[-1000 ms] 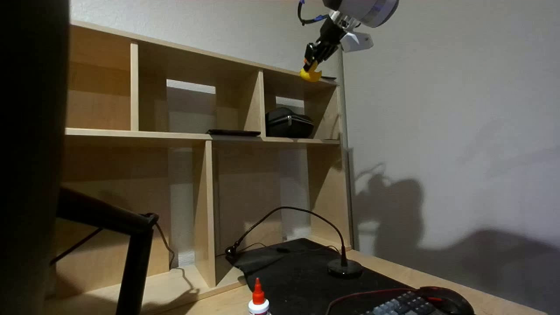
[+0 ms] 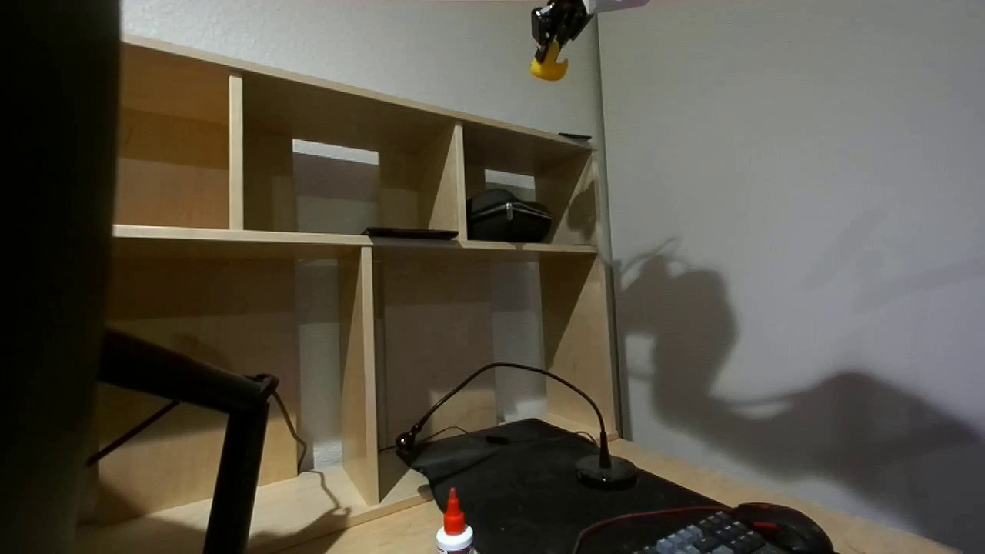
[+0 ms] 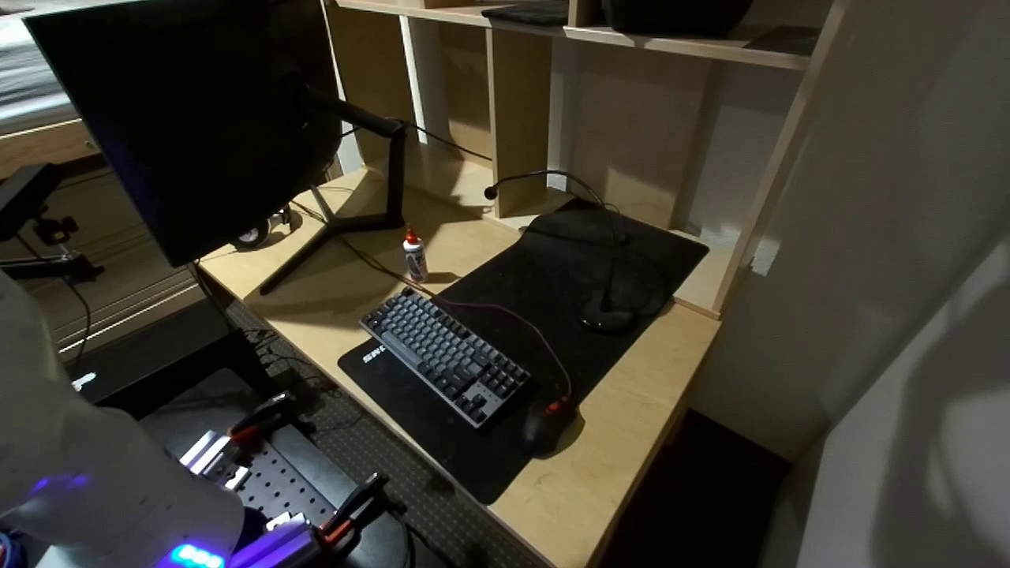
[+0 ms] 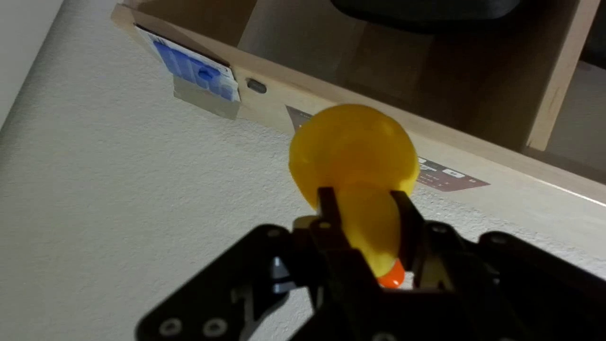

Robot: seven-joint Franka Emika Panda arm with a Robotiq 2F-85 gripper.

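Note:
A yellow rubber-duck-like toy with a bit of orange at its near end is pinched between the black fingers of my gripper. In exterior view 1 the gripper is high up, near the top edge of the picture, and the yellow toy hangs from it, clear of the shelf top. The wooden shelf unit stands below and behind it. Exterior view 2 does not show the gripper or the toy.
A black zipped case sits in the upper right compartment. Flat cards lie on the shelf's top board. On the desk are a keyboard, mouse, glue bottle and gooseneck microphone. A monitor stands at left.
My gripper has risen with the yellow toy, from about the shelf's top edge to well above it in exterior view 1.

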